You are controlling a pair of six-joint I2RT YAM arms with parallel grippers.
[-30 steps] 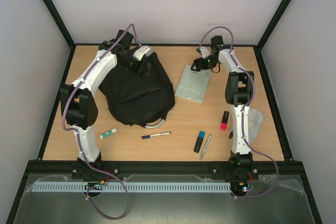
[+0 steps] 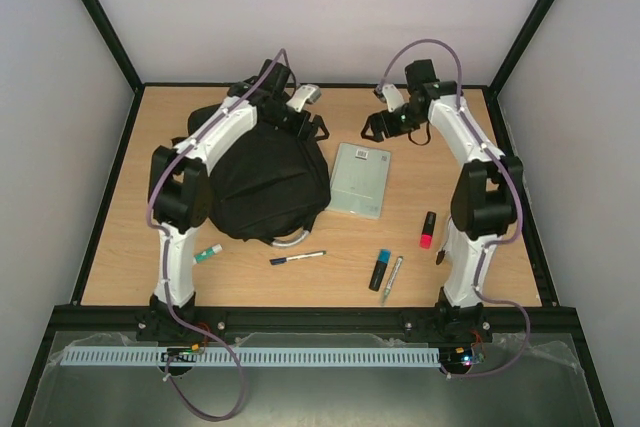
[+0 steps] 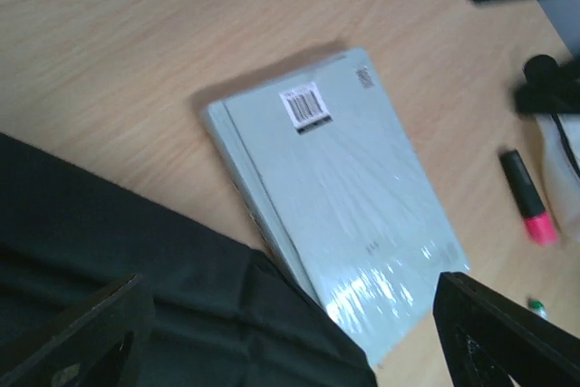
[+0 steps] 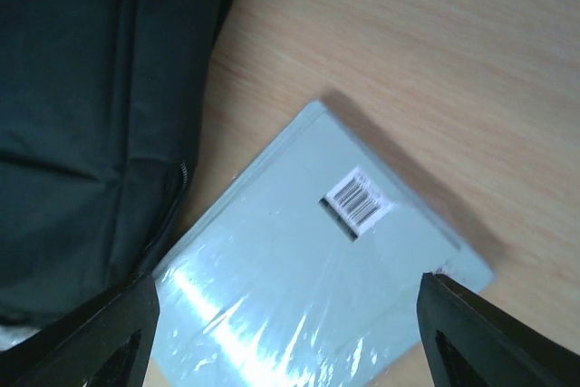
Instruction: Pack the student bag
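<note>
A black bag [image 2: 262, 187] lies flat on the left half of the table, its folds partly under my left arm. Just right of it rests a grey, plastic-wrapped book [image 2: 359, 187] with a barcode label, flat and close to the bag's edge. Above the bag's right edge, up and left of the book, my left gripper [image 2: 320, 130] is open and empty. My right gripper [image 2: 370, 131] hovers above and beyond the book's far end, its fingers [image 4: 476, 337] apart with nothing between them. The book [image 4: 290, 260] shows below those fingers, not gripped.
Near the front lie a black-and-pink marker [image 2: 428, 227], a black-and-blue marker [image 2: 379, 271], a silver pen [image 2: 392, 280], a dark-and-white pen [image 2: 297, 258] and a green-and-white tube [image 2: 207, 253]. A whitish pouch is mostly hidden under the right arm. Bare table surrounds the book's right side.
The book has shifted left toward the bag and turned straighter. My right gripper came away from its far end. My left gripper has moved right, toward the book.
</note>
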